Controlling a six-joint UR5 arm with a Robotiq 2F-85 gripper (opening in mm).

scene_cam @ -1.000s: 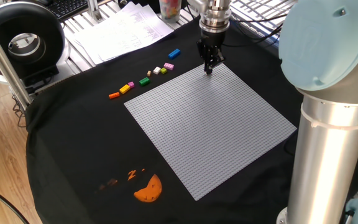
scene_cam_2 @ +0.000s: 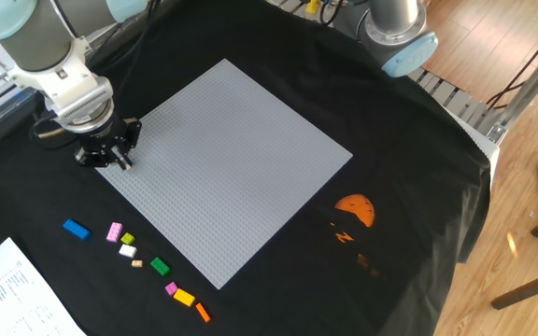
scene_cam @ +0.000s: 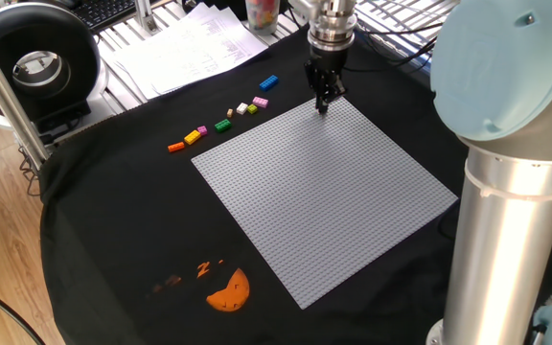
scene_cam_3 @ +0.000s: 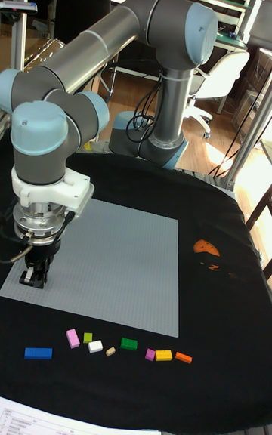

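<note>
A large grey studded baseplate [scene_cam: 324, 201] lies flat on the black cloth, with no bricks visible on it. My black gripper [scene_cam: 323, 107] points down at the plate's far corner in exterior view 1. In exterior view 2 the gripper [scene_cam_2: 123, 164] is over the plate's left corner. Its fingertips are close to the surface; whether they touch it is unclear. A small pale patch shows at the tips, too small to make out. Loose bricks lie in a row beside the plate: blue [scene_cam_2: 77, 229], pink [scene_cam_2: 114, 231], green [scene_cam_2: 160, 266], yellow [scene_cam_2: 184, 297], orange [scene_cam_2: 203, 313] and smaller ones.
Paper sheets [scene_cam: 185, 53] lie past the bricks, off the cloth's edge. An orange printed figure [scene_cam: 229, 290] marks the cloth on the opposite side of the plate. The arm's base column [scene_cam: 501, 249] stands at the right in exterior view 1. Most of the plate is clear.
Almost nothing differs. The bricks and plate lie as before.
</note>
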